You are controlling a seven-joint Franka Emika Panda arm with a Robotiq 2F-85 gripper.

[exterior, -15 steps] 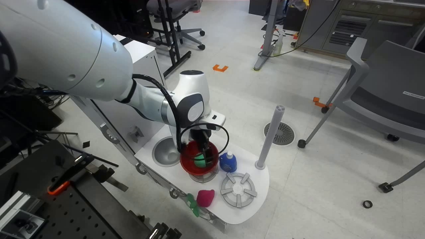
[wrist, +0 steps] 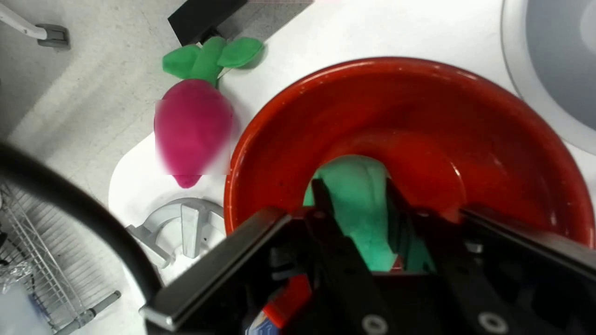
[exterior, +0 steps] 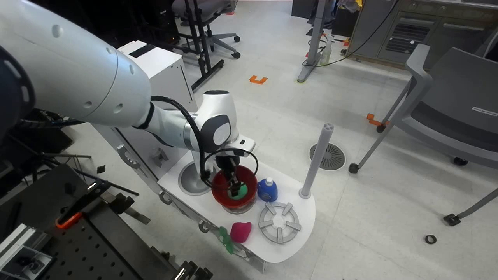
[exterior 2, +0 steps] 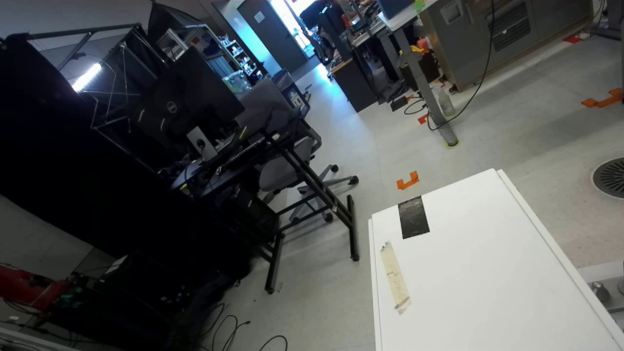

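Note:
A red bowl (wrist: pixel 424 95) holds a smooth green object (wrist: pixel 357 190), partly covered by my fingers. My gripper reaches down into the bowl, one finger on each side of the green object. In the wrist view the dark fingers (wrist: pixel 322 198) lie against or very close to its sides; whether they press on it cannot be told. From exterior view 1, the gripper (exterior: pixel 233 189) is inside the bowl (exterior: pixel 220 196), overlapping the green object (exterior: pixel 240 191). Exterior view 2 shows neither bowl nor gripper.
A silver sink basin (exterior: pixel 186 184) lies beside the bowl, a blue bottle (exterior: pixel 267 190) on its other side. A grey burner (exterior: pixel 280 222), a pink plush vegetable with green leaves (exterior: pixel 241 231) and an upright grey post (exterior: pixel 317 161) share the white counter.
In exterior view 1 the arm and gripper have shifted left and slightly down within the bowl. The green object appears a little farther right, partly behind the fingers. Nearby counter items have stayed put.

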